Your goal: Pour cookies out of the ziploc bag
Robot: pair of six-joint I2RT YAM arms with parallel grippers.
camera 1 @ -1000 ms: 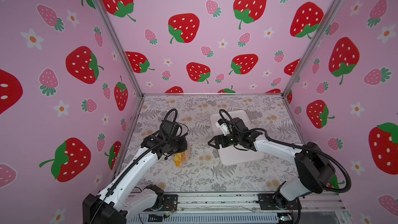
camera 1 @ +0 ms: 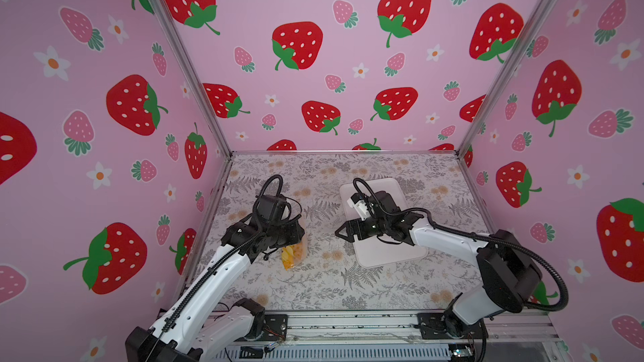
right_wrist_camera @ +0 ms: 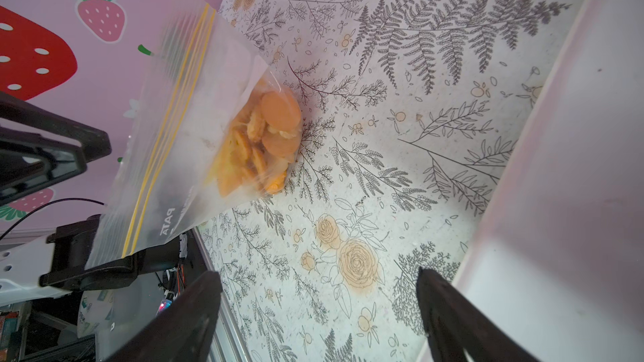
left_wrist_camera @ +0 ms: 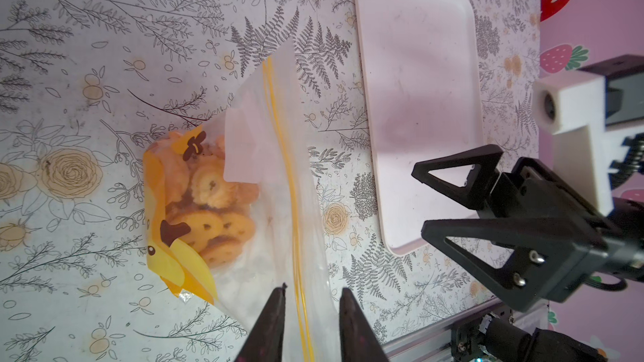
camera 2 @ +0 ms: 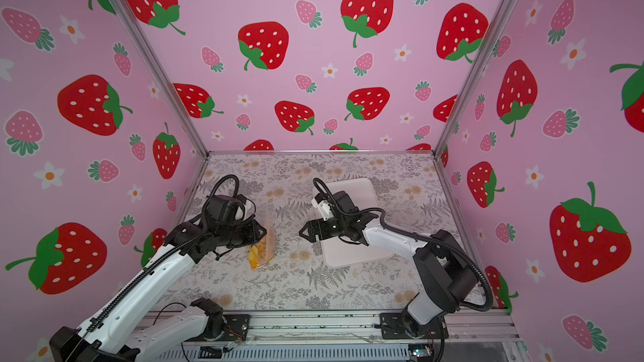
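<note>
A clear ziploc bag (left_wrist_camera: 201, 214) of cookies, with a yellow-orange printed base and yellow seal lines, rests on the patterned table, its top standing up. My left gripper is over the bag's seal end; the gap is hard to judge, and whether the plastic is pinched cannot be seen. My right gripper stands open and empty at the white tray's near-left side, facing the bag. In the top views the left arm hides much of the bag (camera 1: 291, 253).
The shallow white tray (left_wrist_camera: 419, 60) lies empty right of the bag, partly under the right arm. Table space is clear behind both. Strawberry-print walls close in the sides and back.
My left arm has shifted slightly to the left over the last second. The right arm and the tray look unchanged.
</note>
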